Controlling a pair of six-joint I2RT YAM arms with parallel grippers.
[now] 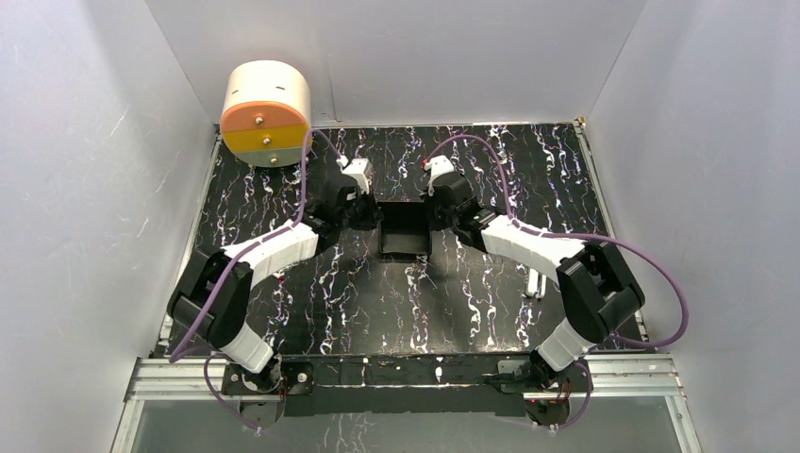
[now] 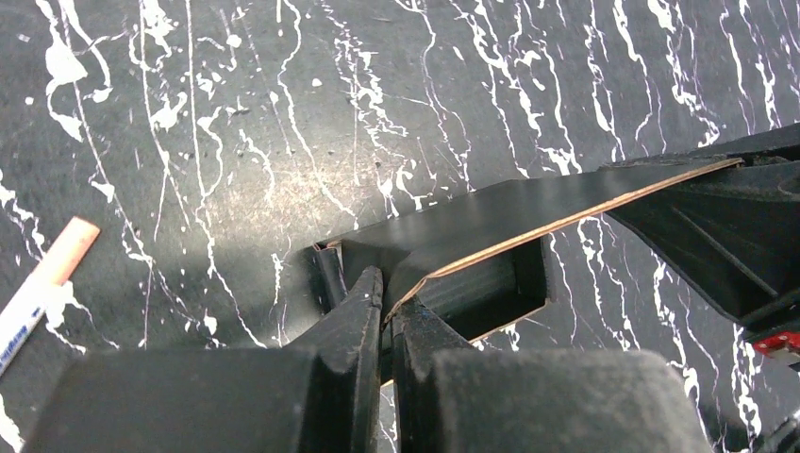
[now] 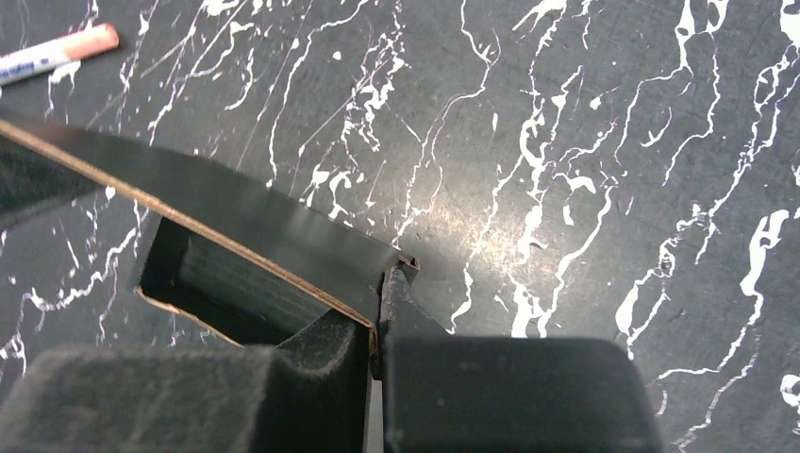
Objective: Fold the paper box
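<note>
The black paper box [image 1: 405, 232] lies in the middle of the table, open side up, its raised back wall spanning the gap between my two grippers. In the left wrist view, the tan edge of that wall [image 2: 557, 193] runs into the tips of my left gripper, which is shut on it near one corner. At the opposite corner my right gripper is shut on the same wall [image 3: 255, 208]. The box's inside [image 3: 236, 283] looks empty where it shows. My fingers hide part of both corners.
A marker with an orange-red end [image 2: 47, 283] lies on the table beside the box. A drawer unit [image 1: 267, 113] stands at the back left, and white bars [image 1: 535, 283] lie to the right. The table's front is clear.
</note>
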